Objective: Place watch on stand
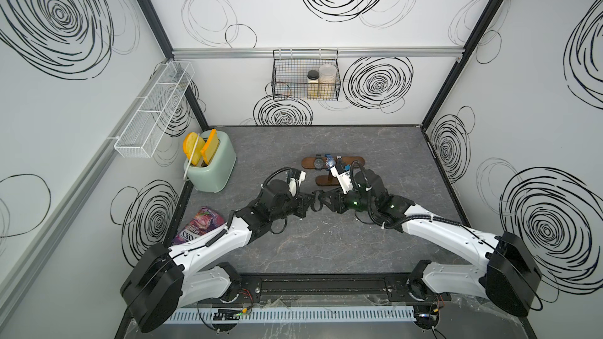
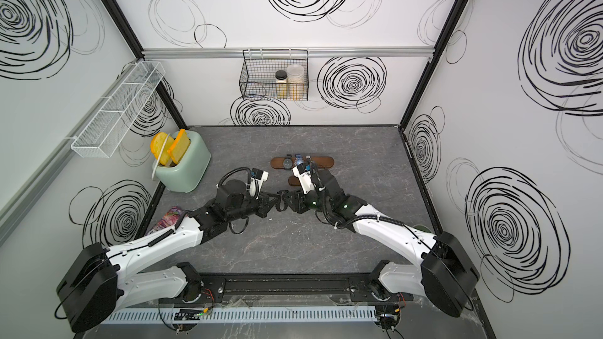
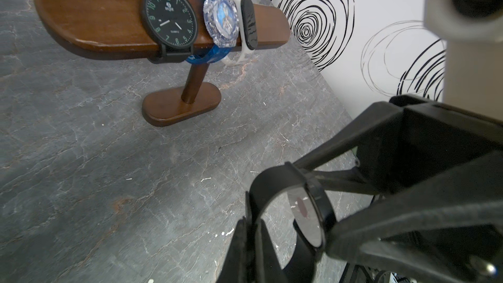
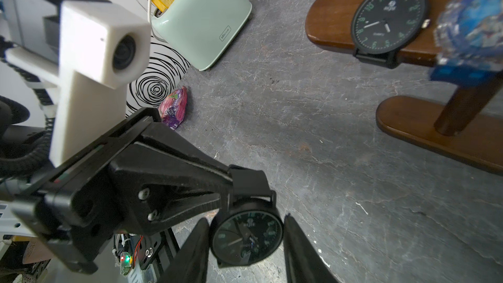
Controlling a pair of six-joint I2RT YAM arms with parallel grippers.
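Note:
A black watch (image 3: 311, 215) with its strap looped hangs between my grippers in front of the stand. My left gripper is shut on its strap. My right gripper is part open, its fingertips either side of the watch face; whether they touch it is unclear. The wooden stand (image 3: 78, 10) carries a black watch (image 3: 168, 18), a blue watch (image 3: 220, 18) and a white-strapped one (image 3: 247, 23). It stands behind both grippers, with bare wood at both ends of its bar.
A green container (image 1: 213, 172) with yellow items stands at the back left, a purple packet (image 1: 198, 226) at the left edge. A wire basket (image 1: 292, 78) with jars hangs on the back wall. The front middle of the worktop is clear.

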